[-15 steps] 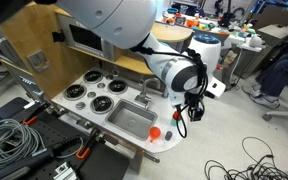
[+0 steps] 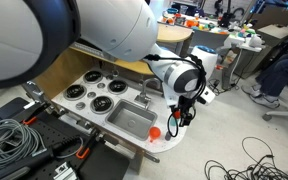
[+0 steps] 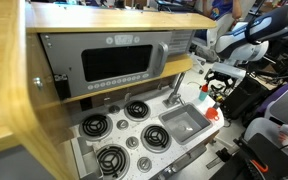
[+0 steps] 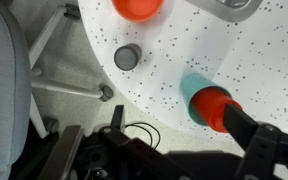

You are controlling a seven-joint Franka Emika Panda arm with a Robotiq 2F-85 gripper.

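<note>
A teal cup (image 4: 196, 86) with a red rounded thing (image 4: 213, 106) at its mouth is on the speckled white counter in the wrist view. My gripper hangs over the counter's rounded end with its fingers wide apart. Nothing is between the fingers; the cup appears below and between them, apart from both. An orange bowl (image 4: 137, 8) and a small dark grey cylinder (image 4: 127, 57) stand nearby on the same counter. From the side, the gripper (image 3: 220, 82) is above and right of the teal cup (image 3: 203, 90).
A metal sink (image 2: 133, 122) with a faucet lies beside the bowl, and a stove with several burners (image 2: 97, 105) is beyond it. A microwave (image 3: 124, 60) stands behind the stove. Cables lie on the floor past the counter's edge.
The arm has shifted slightly and come lower over the counter end, its upper links now covering more of the upper left. The cup, bowl and cylinder appear unmoved.
</note>
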